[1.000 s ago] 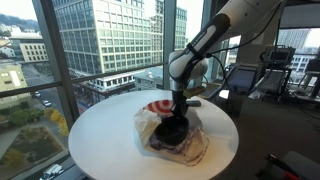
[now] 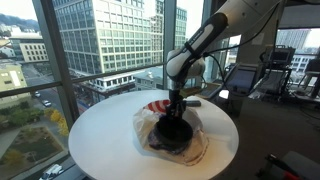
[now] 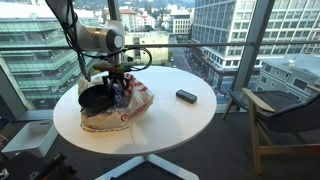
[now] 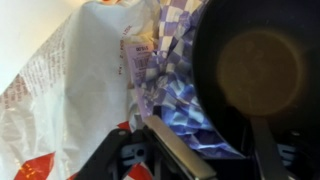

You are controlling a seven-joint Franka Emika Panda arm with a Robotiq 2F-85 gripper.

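A round black pan (image 2: 175, 136) rests on a crumpled white, red and brown bag (image 3: 132, 112) on the table. In the wrist view the dark inside of the pan (image 4: 262, 72) fills the upper right, and blue-and-white checked paper (image 4: 180, 85) shows beside it. My gripper is at the pan's near rim, its fingers apart, one outside the rim and the other over the pan. Firm contact with the rim cannot be made out. Exterior view 2 has the gripper (image 3: 115, 80) low behind the pan.
A small dark box (image 3: 186, 96) lies alone on the round white table (image 3: 185, 125). Much of the tabletop around the bag is bare. A wooden chair (image 3: 262, 120) stands beside the table, and tall windows are behind it.
The pan has shifted slightly on the bag and sits a little lower in exterior view 1. My gripper stays close by its rim.
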